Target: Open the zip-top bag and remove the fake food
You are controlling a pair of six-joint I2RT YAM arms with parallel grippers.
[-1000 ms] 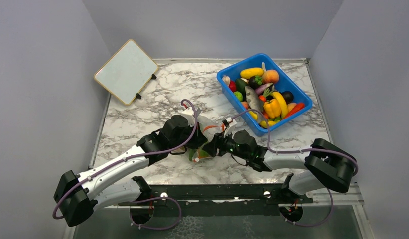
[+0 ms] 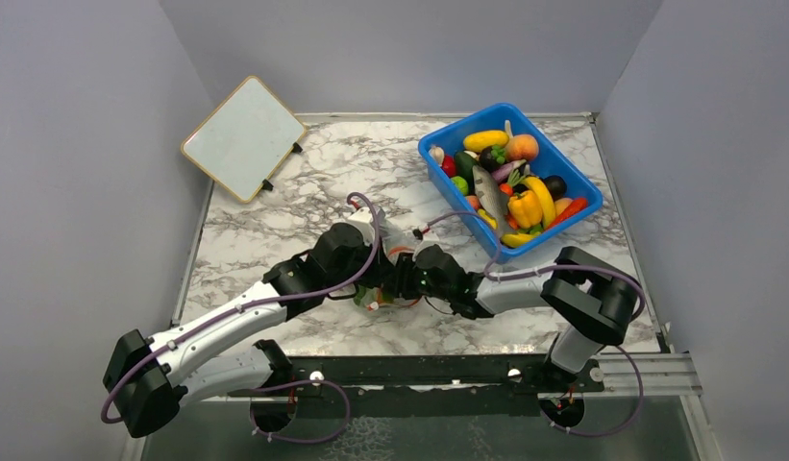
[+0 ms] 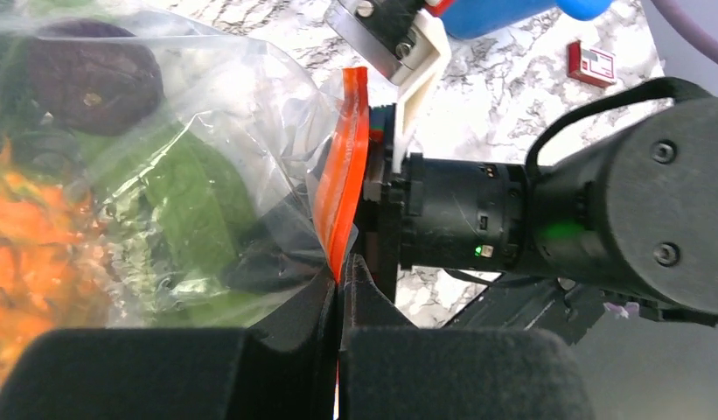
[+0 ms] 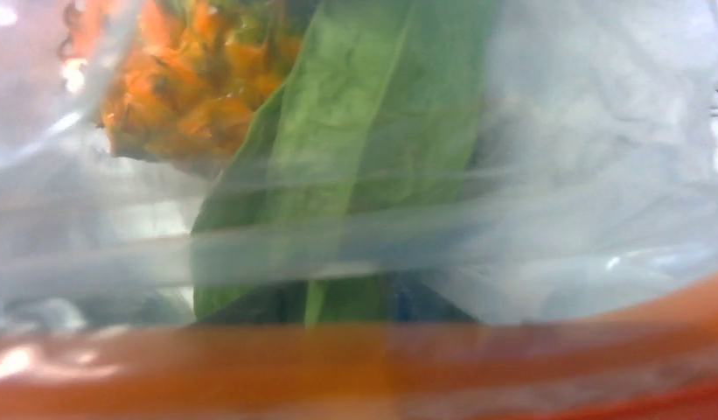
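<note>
The clear zip bag [image 3: 198, 96] with an orange edge strip [image 3: 344, 175] holds a long green leafy item [image 3: 193, 197], a dark purple piece [image 3: 97, 79] and an orange bumpy piece [image 3: 40, 254]. My left gripper is shut on the bag's orange edge. From the right, my right gripper [image 2: 394, 279] reaches to the bag. Through the film, its dark fingers [image 4: 250, 308] show spread apart by the green item [image 4: 355, 157], the orange strip [image 4: 338, 367] lying across the near side. Whether the fingers are inside the bag or behind it, I cannot tell.
At the back right, a blue bin [image 2: 446, 185] is full of fake fruit, vegetables and a fish. A whiteboard [image 2: 244, 139] stands back left. The marble table [image 2: 342, 163] is bare between them. Both arms crowd the bag near the front.
The right arm has moved left, bringing its gripper further over the bag and close to the left one. The left arm has stayed in place.
</note>
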